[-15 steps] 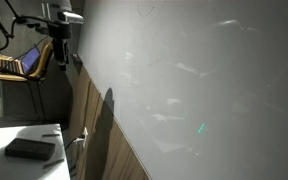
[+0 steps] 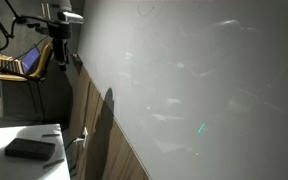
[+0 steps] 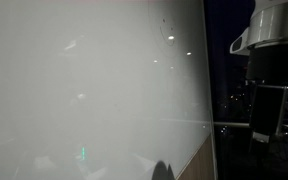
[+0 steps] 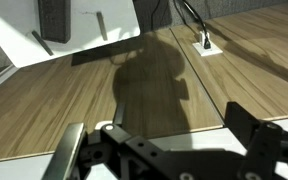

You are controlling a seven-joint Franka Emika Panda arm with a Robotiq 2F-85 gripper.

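Observation:
My gripper is in the wrist view, its two dark fingers wide apart with nothing between them. In exterior view 1 the gripper [image 2: 63,66] hangs at the upper left, above the white table and close to the whiteboard [image 2: 194,70]. A dark block, perhaps an eraser [image 2: 30,149], lies on that table. Also on the table are thin dark sticks that look like markers, one marker [image 4: 102,25] to the block's right and another marker [image 4: 42,43] below it in the wrist view. The whiteboard [image 3: 94,70] carries faint smudges and a small green mark [image 2: 201,128].
Wood panelling [image 4: 149,85] runs below the whiteboard, with a socket and plugged-in cable [image 4: 206,42]. The white table [image 4: 84,35] has bare room around the block. A chair holding a laptop [image 2: 26,62] stands behind the arm.

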